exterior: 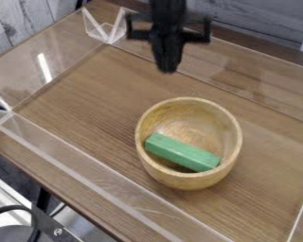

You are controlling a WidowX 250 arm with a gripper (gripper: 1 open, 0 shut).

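A green bar (181, 152) lies tilted in the lower part of a round wooden bowl (223, 125) on the table. My dark gripper (167, 59) is high at the top of the view, behind and above the bowl and clear of it. It is blurred, and its fingers look shut, with nothing visible between them.
The wooden table (79, 104) is mostly clear to the left of the bowl and behind it. A small clear plastic container (103, 26) sits at the back left. A pale wall runs along the back, and cables lie at the lower left corner.
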